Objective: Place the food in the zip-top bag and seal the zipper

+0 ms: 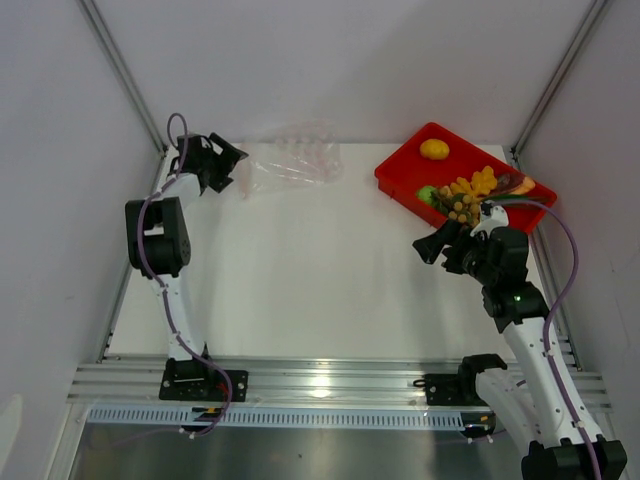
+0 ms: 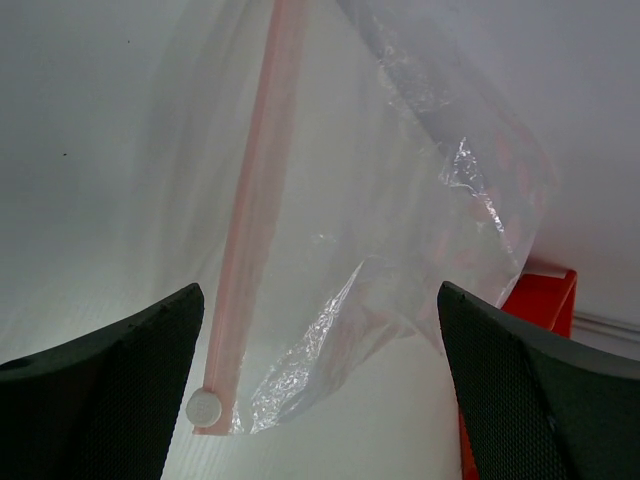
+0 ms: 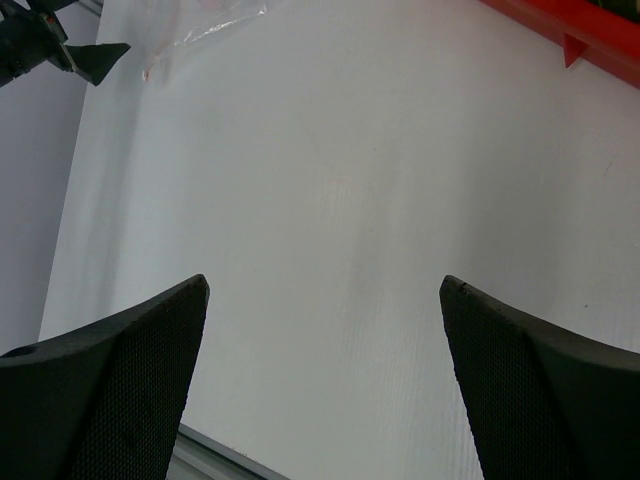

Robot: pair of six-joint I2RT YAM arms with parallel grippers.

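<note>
The clear zip top bag (image 1: 290, 165) lies flat at the back left of the white table. In the left wrist view the bag (image 2: 340, 200) shows a pink zipper strip (image 2: 250, 200) with a round white slider (image 2: 203, 408) at its near end. My left gripper (image 1: 232, 165) stands open beside the bag's left end, its fingers (image 2: 110, 390) apart and empty. Open too, my right gripper (image 1: 432, 250) hovers over the table just in front of the red bin. Food sits in that bin: a yellow lemon-like piece (image 1: 434, 149), a green one (image 1: 427, 194) and several others.
The red bin (image 1: 400, 175) stands at the back right, partly behind my right arm. Between the arms the table (image 1: 310, 270) is bare. Walls close in the back and both sides.
</note>
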